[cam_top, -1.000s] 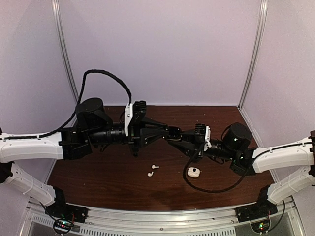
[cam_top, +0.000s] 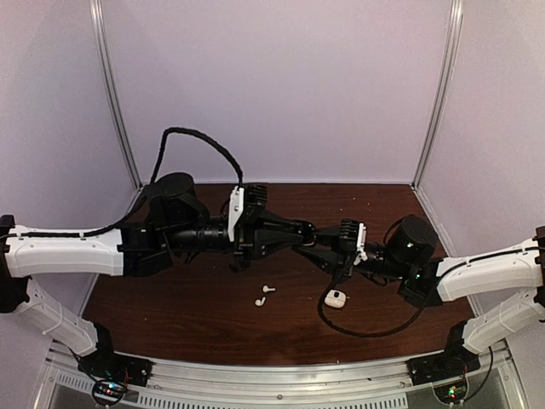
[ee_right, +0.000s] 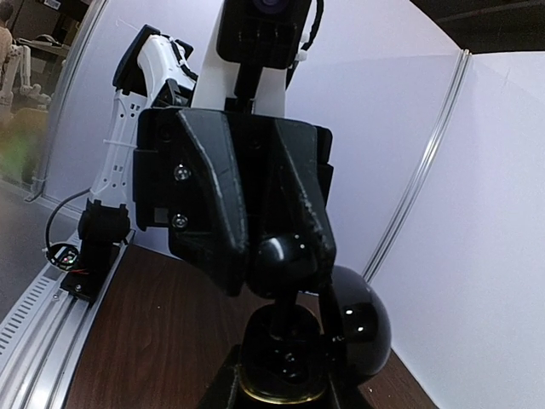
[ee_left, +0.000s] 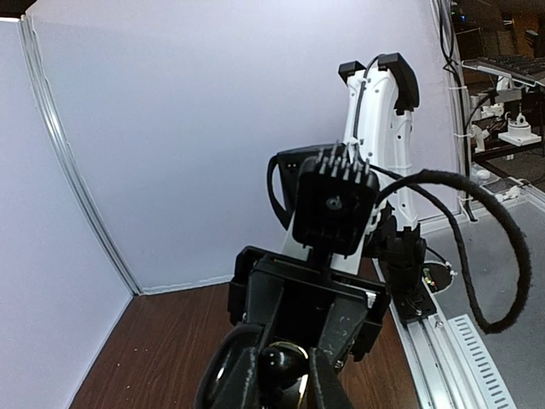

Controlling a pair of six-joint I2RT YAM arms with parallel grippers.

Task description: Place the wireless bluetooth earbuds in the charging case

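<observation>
Between the two arms, the glossy black charging case [ee_right: 283,354] with a gold rim is gripped by my right gripper, its rounded lid [ee_right: 361,324] swung open. My left gripper is shut on a black earbud [ee_right: 281,260] and faces the case from the opposite side. The earbud's stem points at the case's inner face; whether it sits in a slot cannot be made out. In the left wrist view the shiny earbud [ee_left: 283,365] shows between my left fingers. The top view shows the two grippers meeting above the table, hiding most of the case.
Two white earbuds [cam_top: 260,302] lie on the brown table [cam_top: 196,315], below the left gripper. A small white case [cam_top: 335,299] rests beneath the right arm, near its looping cable [cam_top: 366,333]. The table's front left is clear.
My left gripper has moved right, closing on the case. The right gripper and case have shifted slightly right. The white earbuds and white case have stayed put.
</observation>
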